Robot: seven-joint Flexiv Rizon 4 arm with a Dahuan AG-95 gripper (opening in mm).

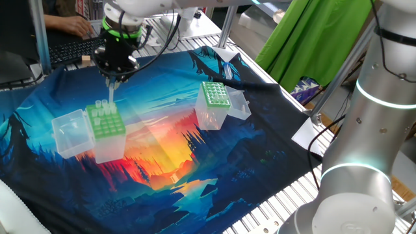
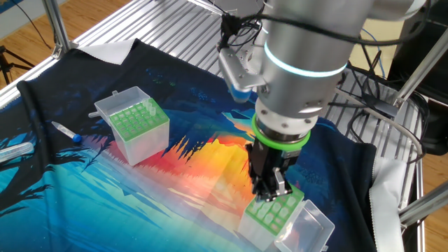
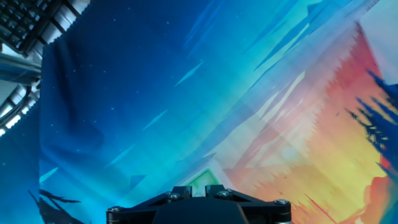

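Observation:
My gripper (image 1: 113,80) is above the back edge of the left tip box, its fingers close together around a slim translucent tip (image 1: 111,93) that hangs downward. Whether its lower end is clear of the green rack (image 1: 112,125) cannot be told. Several clear tips (image 1: 98,112) stand in that rack. To the right, another box with a green rack (image 1: 216,95) stands apart; its holes look mostly empty. In exterior view 2, the gripper (image 2: 271,198) partly covers the near rack (image 2: 283,213). In the wrist view, a pale thing shows between the fingertips.
Open clear lids (image 1: 73,133) lie beside both boxes. A blue-capped marker (image 2: 68,131) rests on the printed cloth (image 2: 203,199). The cloth between the boxes is free. A person's hand (image 1: 75,26) is at the keyboard behind.

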